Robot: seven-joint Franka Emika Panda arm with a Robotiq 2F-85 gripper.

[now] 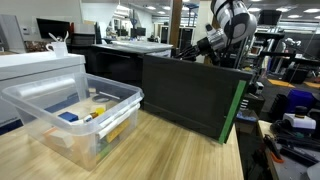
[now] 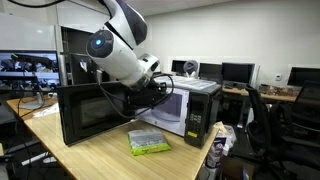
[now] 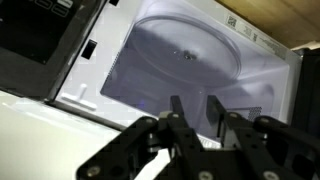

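In the wrist view my gripper is open, its dark fingertips apart with nothing between them. Behind it is the lit microwave interior, with a round glass turntable (image 3: 183,50) on which no item shows. From the second exterior view, the white microwave (image 2: 173,105) has its dark door (image 2: 88,112) swung out, and my gripper hangs in front of the cavity. The first exterior view shows the arm (image 1: 236,24) over the top of a dark panel (image 1: 190,95), which hides most of the gripper.
A clear bin (image 1: 45,128) with several coloured items stands on the wooden table (image 1: 180,155). On the table in front of the microwave lies a grey-topped package (image 2: 148,139) with a green side. Bare tabletop lies left of that package.
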